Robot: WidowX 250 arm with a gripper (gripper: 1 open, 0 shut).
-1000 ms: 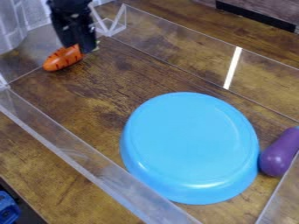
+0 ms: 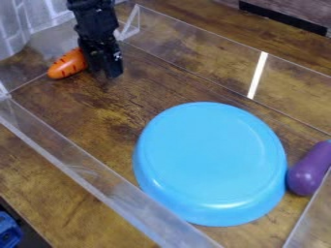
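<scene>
My black gripper (image 2: 99, 60) reaches down at the upper left, its fingertips low beside and over the right part of an orange toy carrot (image 2: 62, 67) lying on the wooden surface. The fingers cover part of the carrot and its green top is hidden. Whether they are open or closed on it is too small and dark to tell.
A large blue upside-down plate or lid (image 2: 210, 160) fills the lower middle. A purple eggplant (image 2: 308, 170) lies at the right. Clear plastic walls border the area. The wood between carrot and blue disc is bare.
Over the last second the gripper has come down toward the surface beside the carrot, now covering its top end. The carrot, blue disc and eggplant look unmoved.
</scene>
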